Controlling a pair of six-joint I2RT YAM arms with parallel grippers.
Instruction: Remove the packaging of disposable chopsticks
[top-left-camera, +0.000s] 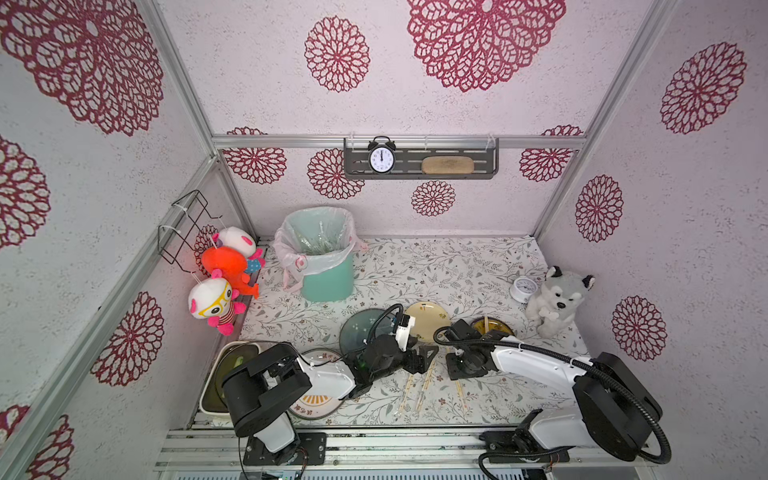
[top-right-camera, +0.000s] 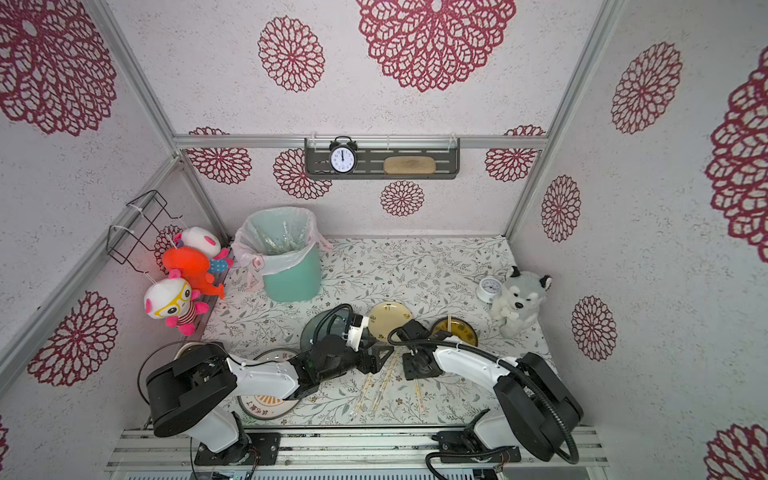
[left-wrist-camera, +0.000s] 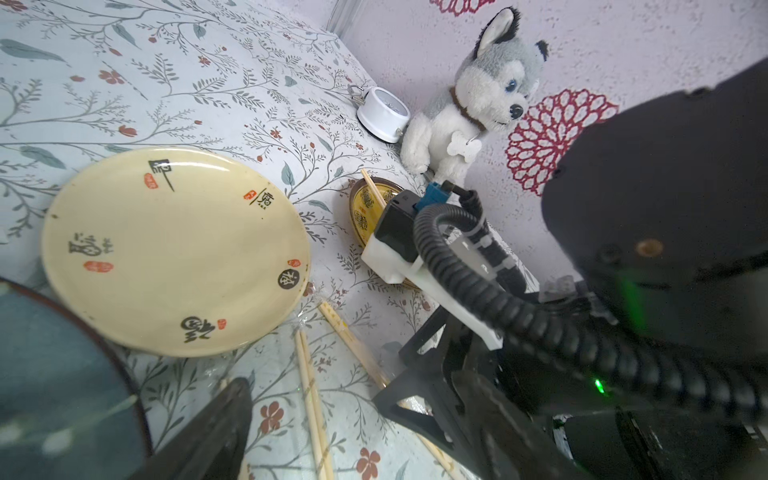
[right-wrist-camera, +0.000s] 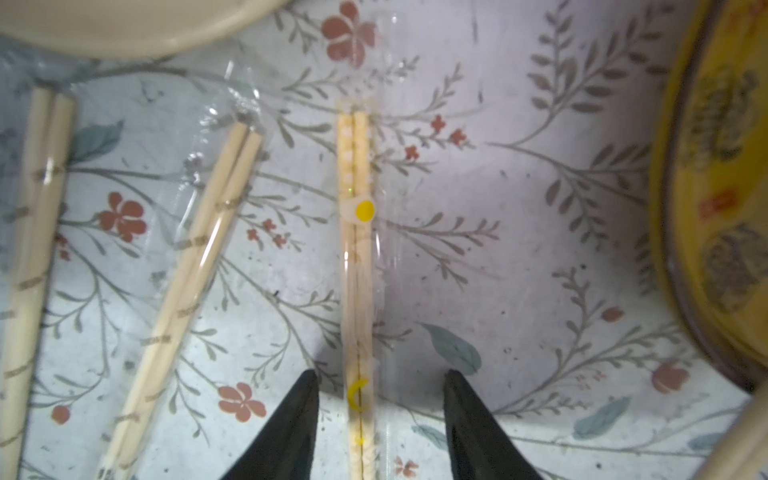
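Three pairs of wooden chopsticks in clear wrappers lie on the table. In the right wrist view, one wrapped pair (right-wrist-camera: 357, 296) runs between the open fingers of my right gripper, which hovers over it without gripping. Left of it lie a second wrapped pair (right-wrist-camera: 188, 288) and a third pair (right-wrist-camera: 36, 240). My left gripper (top-left-camera: 432, 356) is in the air beside the right one, near the cream plate (left-wrist-camera: 180, 252). Its fingers stand part open in the left wrist view, nothing visible between the blurred fingers.
A lined green bin (top-left-camera: 328, 280) stands at the back left, with clear wrapping inside. A dark plate (top-left-camera: 360, 324) and a yellow-brown bowl (top-right-camera: 468, 332) with a chopstick across it lie close by. A husky toy (top-left-camera: 560, 300) sits at the right.
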